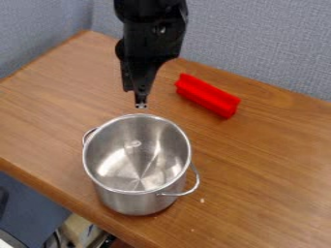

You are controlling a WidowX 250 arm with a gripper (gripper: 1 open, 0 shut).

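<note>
My black gripper (141, 97) hangs above and behind a steel pot (135, 189), its fingertips just clear of the rim in this view; whether it is open or shut is unclear. The pot has two wire handles and its visible interior looks empty. A red grooved bar (207, 95) lies on the wooden table to the right of the gripper, apart from it.
The wooden table (265, 174) is otherwise bare on the right and at the back left. A grey wall stands behind it. At the lower left, past the table's edge, are a dark surface and some cables.
</note>
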